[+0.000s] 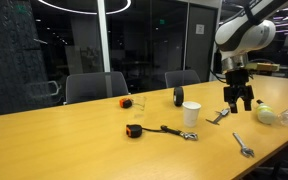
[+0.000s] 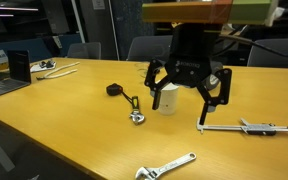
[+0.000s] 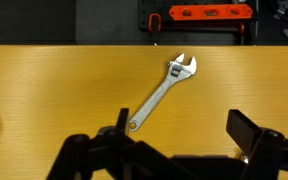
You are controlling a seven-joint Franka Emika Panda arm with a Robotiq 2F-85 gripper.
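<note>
My gripper is open above the table, its black fingers wide apart with nothing between them. Below it in the wrist view, a silver adjustable wrench [image 3: 162, 92] lies flat and slanted near the table edge, its jaw end at the upper right. In the second exterior view that wrench [image 2: 166, 166] lies in front of and below the gripper [image 2: 192, 112]. The first exterior view has the gripper [image 1: 239, 106] at the right side of the table, with the wrench [image 1: 244, 146] nearer the camera.
A white cup [image 1: 191, 113], a tape measure [image 1: 134, 131], a second wrench [image 1: 179, 133] and a black roll [image 1: 178, 96] stand or lie to the left of the gripper. A caliper [image 2: 249, 127] lies beside the gripper. The table's left part is mostly clear.
</note>
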